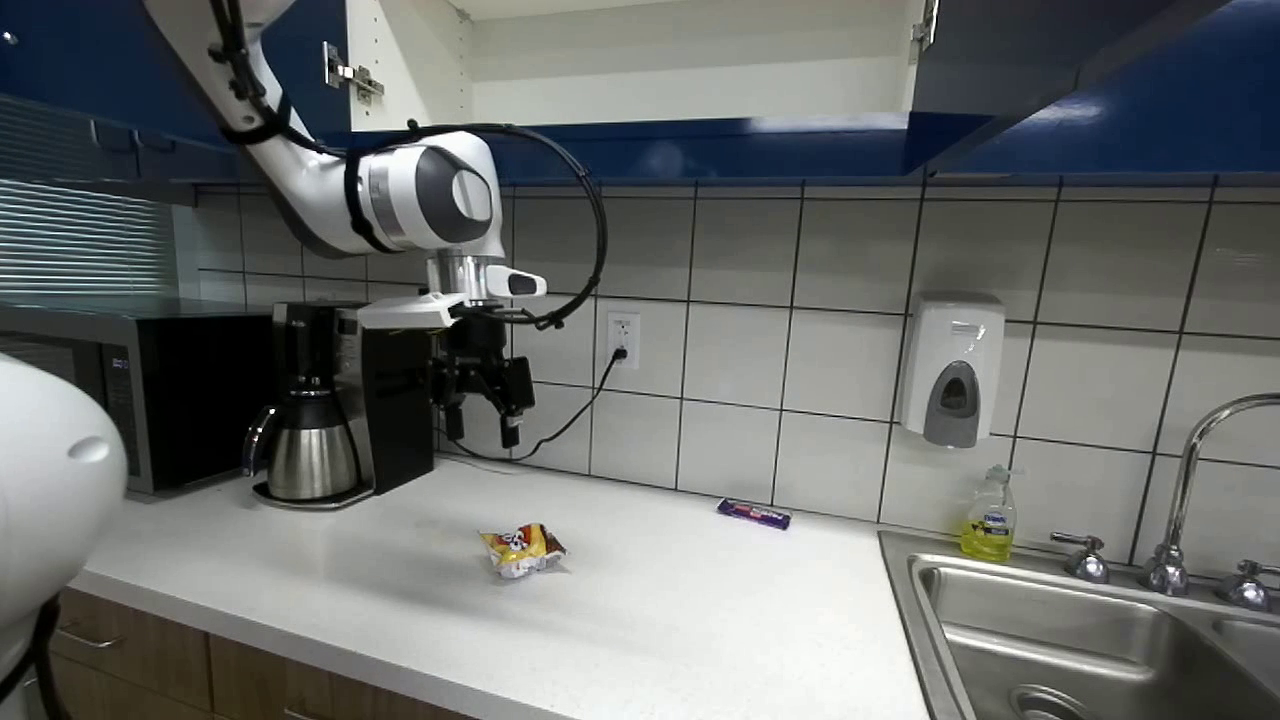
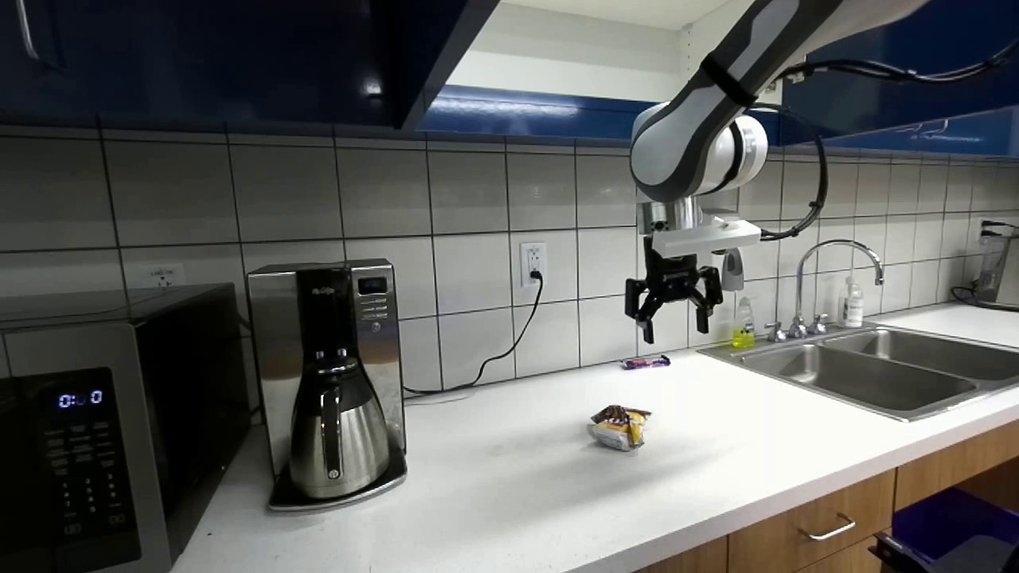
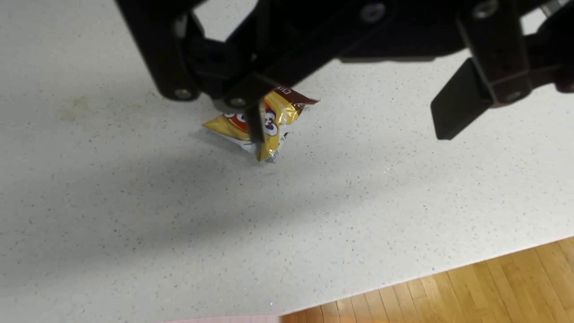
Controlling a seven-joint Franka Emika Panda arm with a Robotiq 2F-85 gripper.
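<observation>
My gripper stands open and empty, well above the white counter, its fingers pointing down. In exterior view 2 the gripper is up and to the right of a small yellow and brown snack bag, clearly apart from it. The bag lies crumpled on the counter. In the wrist view one finger covers part of the bag, while the other fingertip is over bare counter. A purple wrapped bar lies by the tiled wall.
A coffee maker and a microwave stand at the left. To the right are a metal sink, a faucet and a yellow soap bottle. Overhead is an open cabinet. The counter around the bag is clear.
</observation>
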